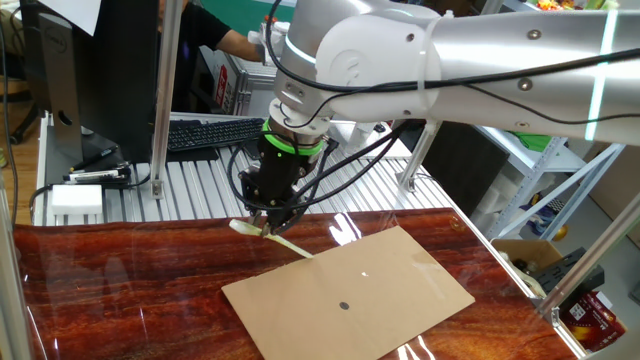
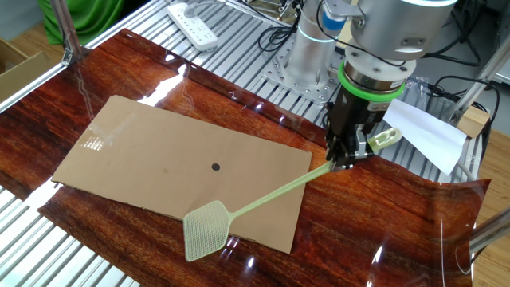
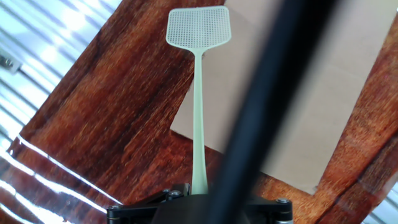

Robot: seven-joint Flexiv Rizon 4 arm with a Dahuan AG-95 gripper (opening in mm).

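Observation:
My gripper point(image 2: 343, 164) is shut on the handle of a pale green fly swatter point(image 2: 279, 191), with the handle's end point(image 2: 386, 140) sticking out behind the fingers. The swatter's mesh head point(image 2: 206, 230) appears across the long edge of a brown cardboard sheet point(image 2: 171, 151) in exterior view 2. Whether the head touches anything is unclear. A small dark spot point(image 2: 215, 167) lies on the cardboard, apart from the swatter. In the wrist view the swatter's shaft point(image 3: 198, 118) runs straight out from the gripper; a blurred black cable hides part of the cardboard.
The cardboard lies on a glossy red-brown wood-grain table cover point(image 1: 130, 270). Behind are a keyboard point(image 1: 210, 133) and a white box point(image 1: 77, 200); a power strip point(image 2: 192, 28) and white paper point(image 2: 418, 131) lie on the slatted surface. The cover's left side is clear.

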